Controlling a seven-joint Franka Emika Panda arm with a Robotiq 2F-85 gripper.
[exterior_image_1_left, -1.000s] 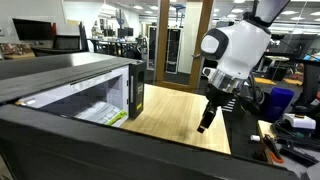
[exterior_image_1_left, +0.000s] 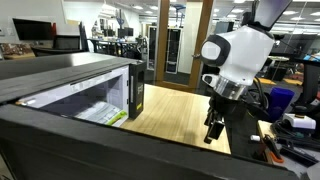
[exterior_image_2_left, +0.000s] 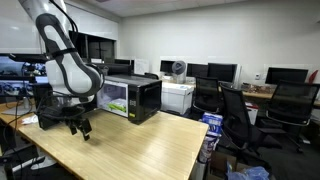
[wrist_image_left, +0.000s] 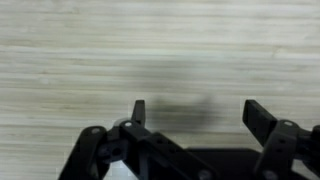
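My gripper stands open over bare wood, its two black fingers well apart and nothing between them in the wrist view. In exterior view 1 the gripper (exterior_image_1_left: 213, 132) points down above the near right part of the wooden table (exterior_image_1_left: 176, 110). From the other side, the gripper (exterior_image_2_left: 78, 130) shows over the left part of the table (exterior_image_2_left: 150, 148). A black microwave (exterior_image_2_left: 140, 96) sits at the back of the table. In exterior view 1 its door side is open, and something green and yellow (exterior_image_1_left: 116, 119) shows at the pale interior's lower edge.
The tabletop is clear in front of the microwave and to its right in exterior view 2. A blue and white package (exterior_image_2_left: 211, 135) stands by the table's right edge. Office chairs (exterior_image_2_left: 240, 110) are beyond. Tools and cables (exterior_image_1_left: 280, 135) lie beside the arm's base.
My arm is a little lower than it was about a second ago. Since about a second ago the gripper has shifted slightly right and lower in exterior view 1.
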